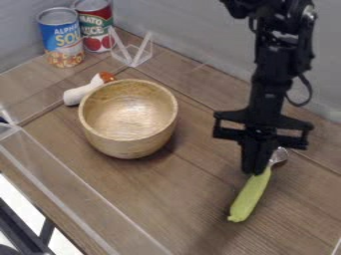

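Observation:
The black gripper is lowered over the silver-tipped end of a long pale-green object lying on the wooden table, right of centre. Its fingers are drawn together at that end; whether anything is between them is hard to tell. The silver part shows just right of the fingertips.
A wooden bowl sits left of centre. Behind it lie a white-handled item, an Alpha soup can and a red can. The front and left of the table are largely clear.

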